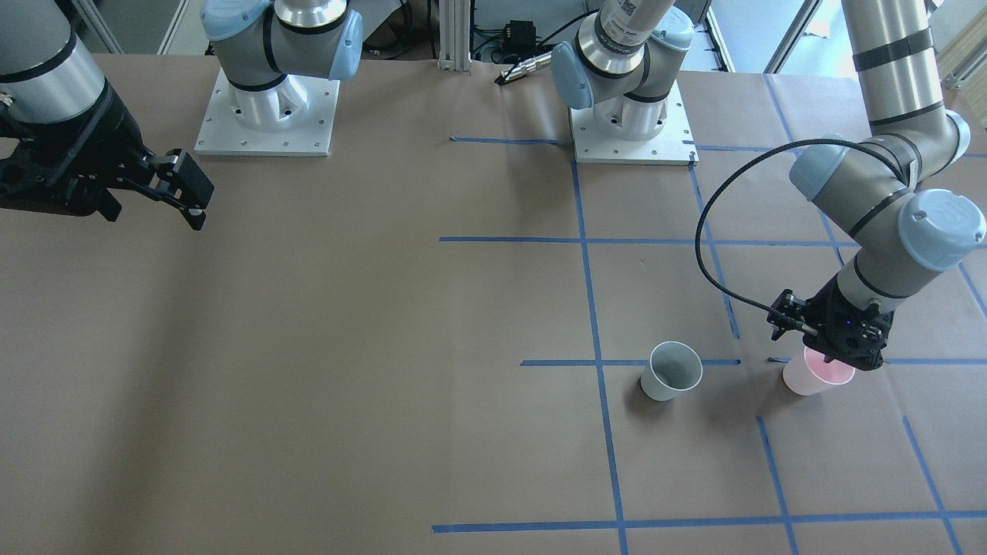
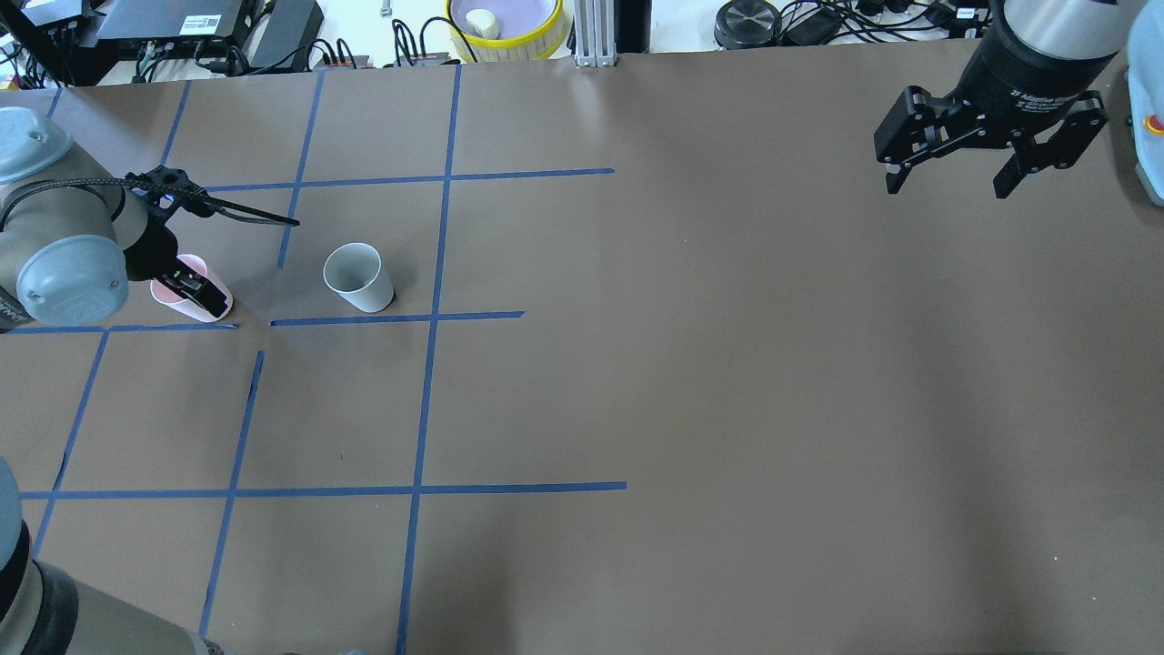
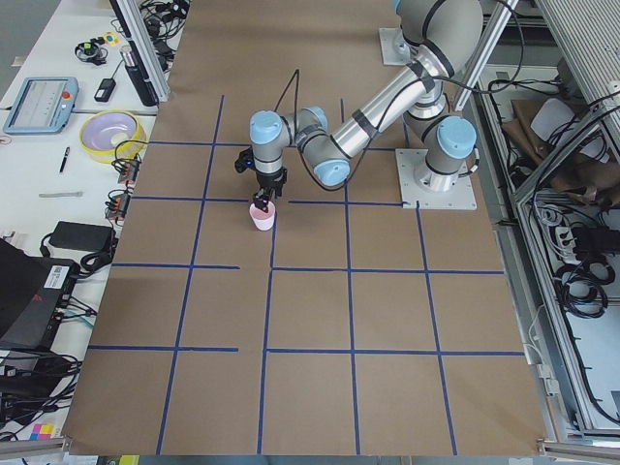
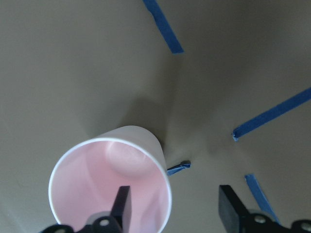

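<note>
A pink cup (image 1: pixel 814 375) stands on the taped table under my gripper at the right of the front view. In the left wrist view the gripper is open, one finger over the cup's (image 4: pixel 87 184) mouth and the other outside its rim over bare table. In the top view the cup (image 2: pixel 175 306) is partly hidden by the gripper. A grey-white cup (image 1: pixel 671 370) stands apart from it, left of it in the front view and right of it in the top view (image 2: pixel 357 278).
Another arm's black gripper (image 2: pixel 988 136) hangs at the top right of the top view. More robot bases (image 1: pixel 268 139) stand at the back. The left half of the table in the front view is bare.
</note>
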